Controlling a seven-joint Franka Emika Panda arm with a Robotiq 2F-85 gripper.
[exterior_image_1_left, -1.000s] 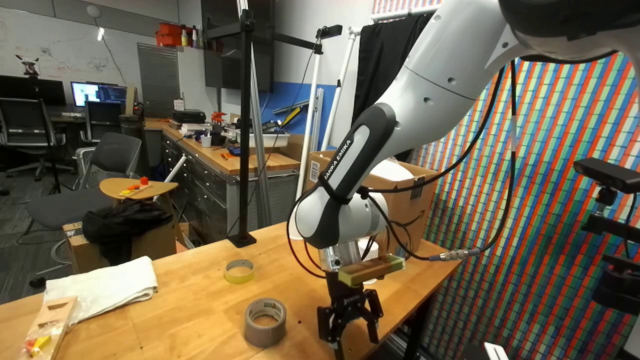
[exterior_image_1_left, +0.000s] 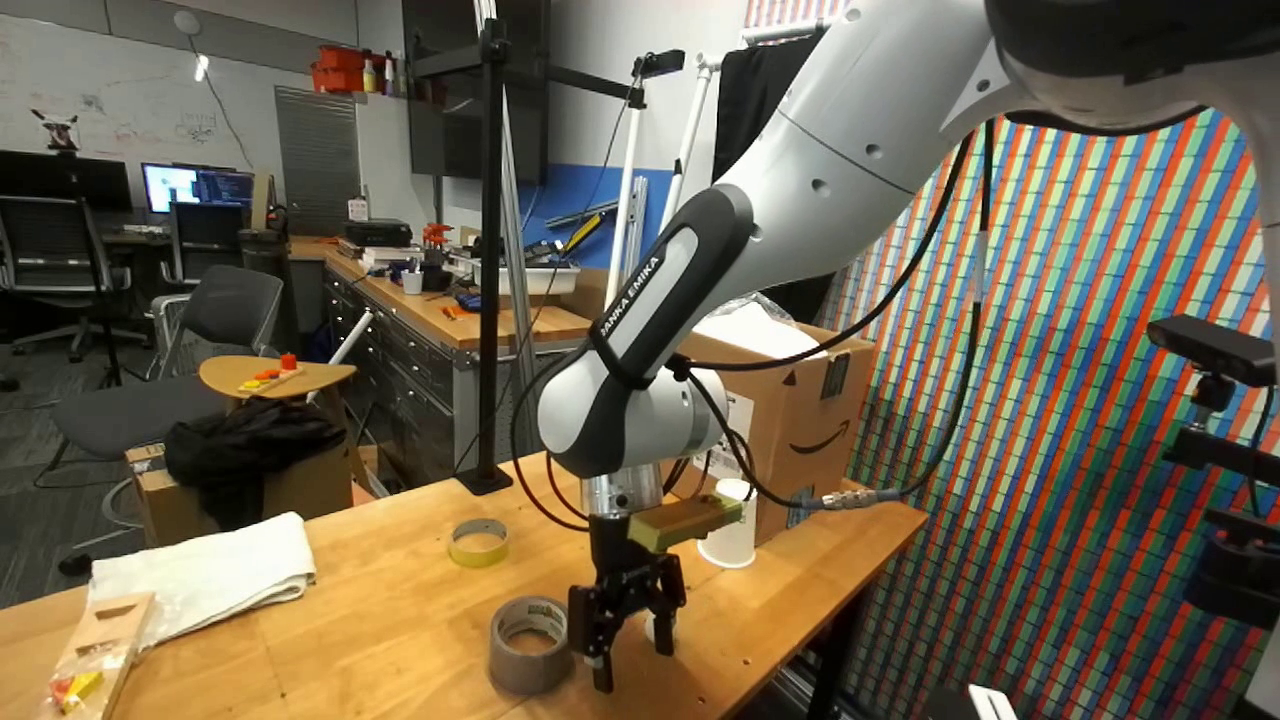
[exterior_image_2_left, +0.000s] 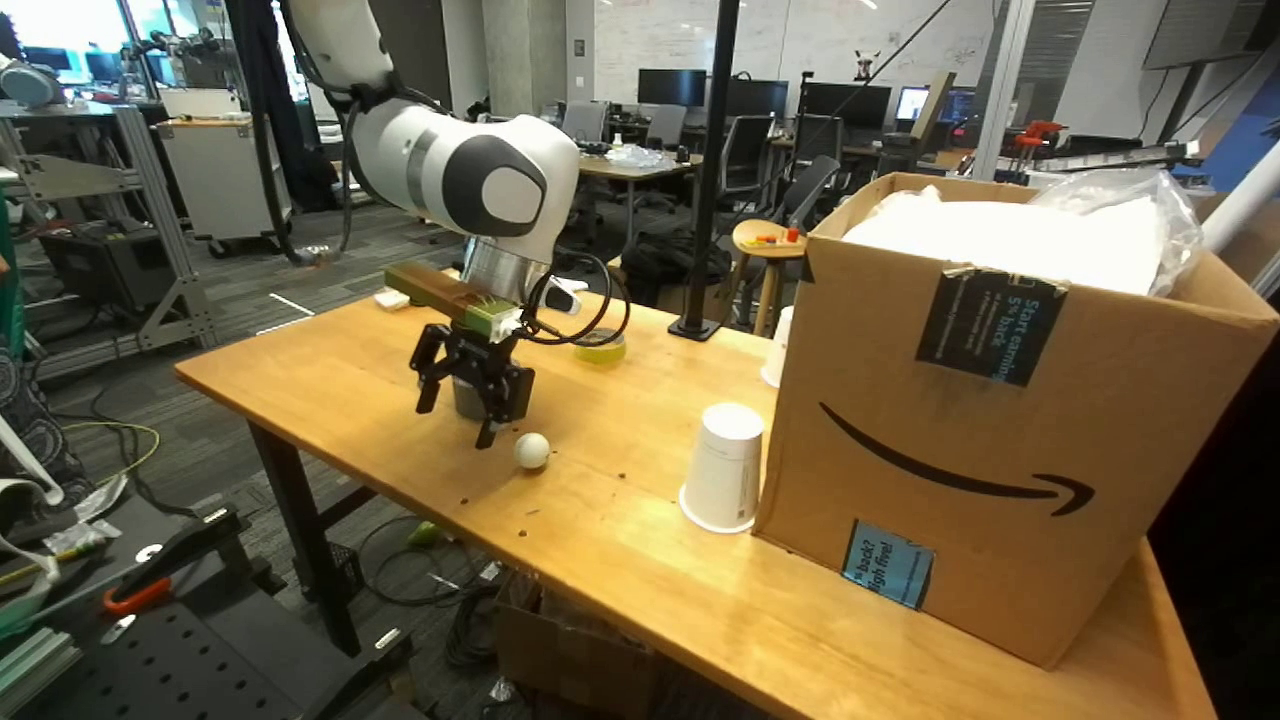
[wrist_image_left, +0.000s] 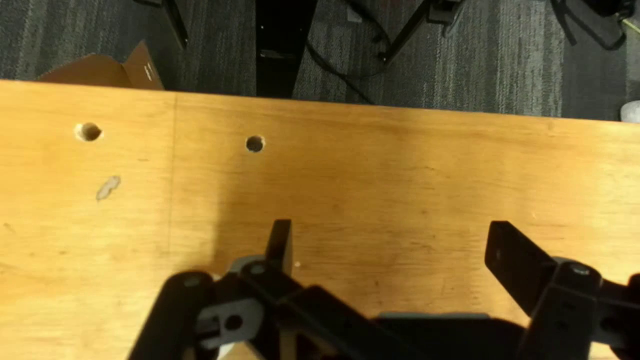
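Observation:
My gripper (exterior_image_1_left: 633, 658) (exterior_image_2_left: 456, 418) is open over the table, its black fingers spread wide and only bare wood showing between them in the wrist view (wrist_image_left: 393, 246). A small white ball (exterior_image_2_left: 531, 451) rests on the table beside one finger, outside the gap; exterior view 1 shows it mostly hidden behind the gripper. On the gripper's other side stands a grey tape roll (exterior_image_1_left: 519, 672), largely blocked by the gripper in exterior view 2. In the wrist view, a bit of something white is half covered by the left finger's linkage.
Farther back lies a yellow tape roll (exterior_image_1_left: 479, 557). White cups (exterior_image_2_left: 722, 468) stand beside a large cardboard box (exterior_image_2_left: 960, 444). A white cloth (exterior_image_1_left: 210, 570) and a wooden piece (exterior_image_1_left: 114, 630) occupy the far end. The table's edge (wrist_image_left: 360, 107) runs close to the gripper.
In exterior view 1 the arm and gripper have shifted left and slightly up, toward the grey tape roll. The white ball now shows partly behind the gripper. The tape rolls have not moved.

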